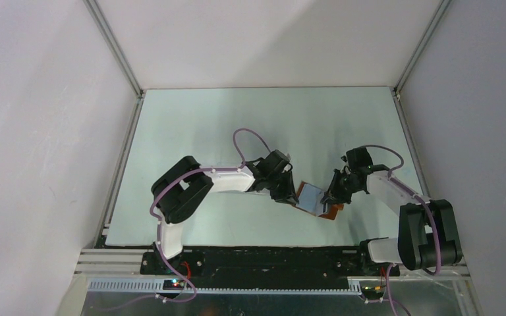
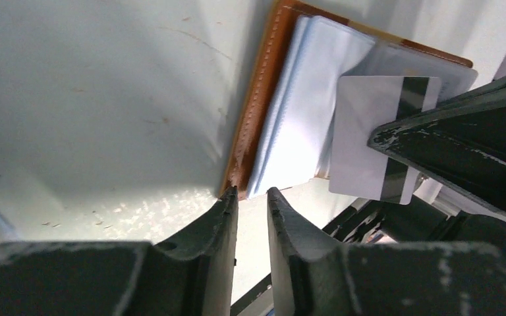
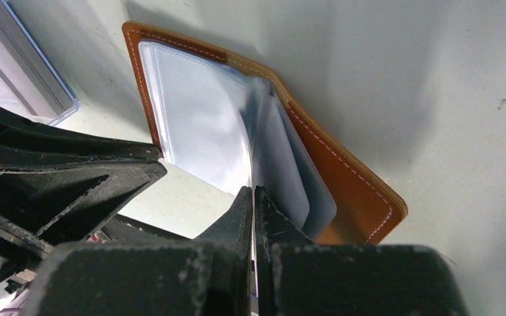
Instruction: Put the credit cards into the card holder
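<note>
The open brown card holder (image 1: 329,214) lies flat with clear sleeves, shown close up as brown leather (image 3: 352,182) in the right wrist view. My right gripper is shut on a card, seen edge-on there; in the left wrist view that white card (image 2: 362,125) with a dark stripe is over the holder's right sleeves. My left gripper is at the holder's left edge, fingertips slightly apart, nothing visible between them.
A clear case (image 3: 23,66) lies beyond the holder in the right wrist view, mostly under the left arm in the top view. The back of the table (image 1: 270,112) is clear.
</note>
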